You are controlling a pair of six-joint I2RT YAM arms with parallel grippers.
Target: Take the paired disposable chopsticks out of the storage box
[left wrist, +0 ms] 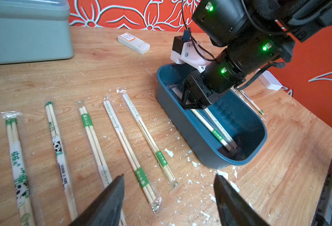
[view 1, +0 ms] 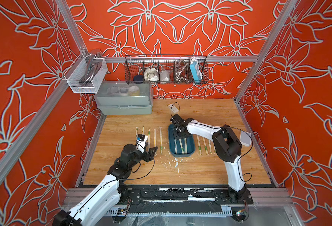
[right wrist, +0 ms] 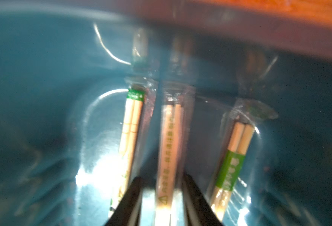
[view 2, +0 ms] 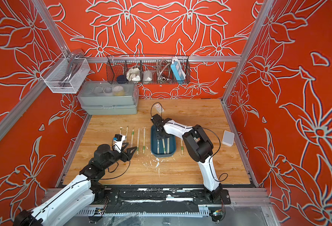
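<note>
The blue storage box stands near the middle of the table with three wrapped chopstick pairs inside. In the right wrist view, a middle pair with a printed wrapper runs between my right gripper's fingers. A pair with a green tip lies on one side and a green-banded pair on the other. My right gripper reaches down into the box, part open, with gaps beside the middle pair. My left gripper hangs open and empty left of the box, above the table.
Several wrapped pairs lie in a row left of the box, such as the green-banded pair. More pairs lie to its right. A grey-green case stands at the back left, a white container at the right.
</note>
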